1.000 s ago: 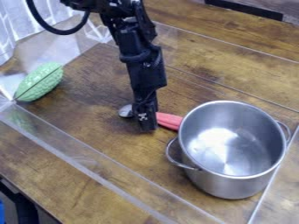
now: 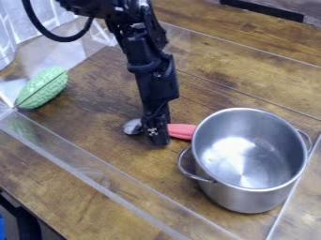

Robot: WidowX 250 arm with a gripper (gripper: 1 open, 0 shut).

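Note:
My black gripper (image 2: 153, 131) is lowered onto a utensil lying on the wooden table, with a red handle (image 2: 182, 130) reaching out to its right and a metal head (image 2: 133, 126) showing on its left. The fingertips sit over the middle of the utensil; whether they are closed on it is hard to tell. A large steel pot (image 2: 246, 156) with wire handles stands to the right, very near the handle's end.
A green oval vegetable-like object (image 2: 41, 87) lies at the left. Clear plastic edges border the left and front of the work area. The table (image 2: 226, 66) behind the pot is clear.

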